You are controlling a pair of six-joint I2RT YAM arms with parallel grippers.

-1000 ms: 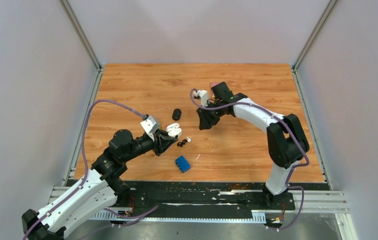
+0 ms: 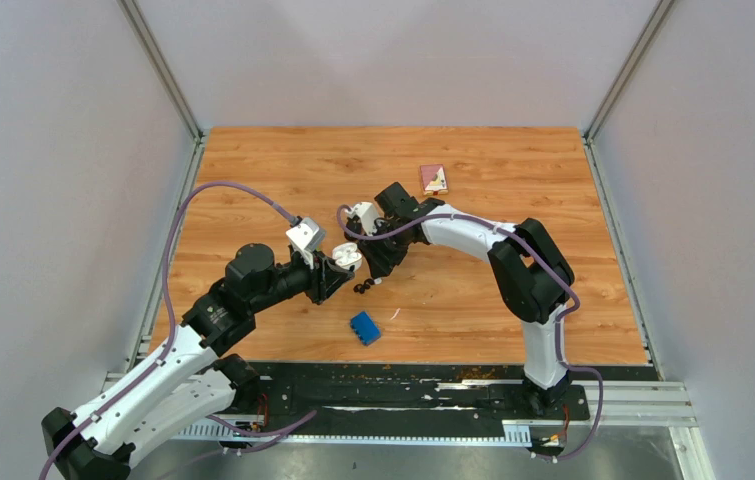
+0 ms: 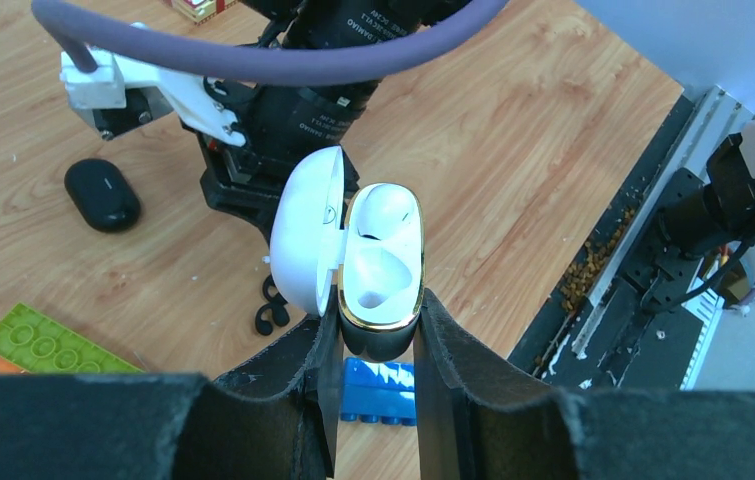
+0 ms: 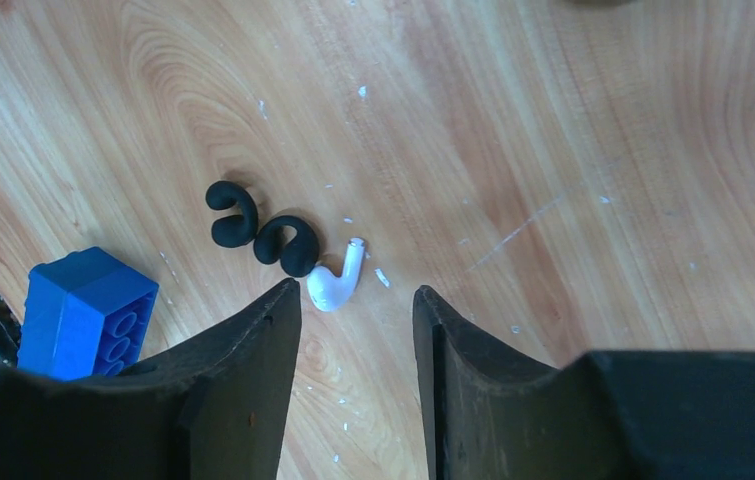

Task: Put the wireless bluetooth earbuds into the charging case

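My left gripper is shut on the open white charging case (image 3: 382,255), lid up at its left, seen held above the table; both wells look empty in the left wrist view. My right gripper is part open over the table, with a white earbud (image 4: 331,287) on the wood beyond its fingertips, in line with the gap between them. The earbud lies against one of two black curled pieces (image 4: 298,250); nothing shows held in the right gripper.
A blue brick (image 2: 366,328) lies toward the front edge. A black mouse (image 3: 103,195), a green brick (image 3: 33,335) and a small pink box (image 2: 433,178) are also on the table (image 2: 503,180), whose right side is clear.
My right arm has moved left and toward the front, down toward the earbud and black pieces near the held case. My left arm has shifted only slightly, still with the case.
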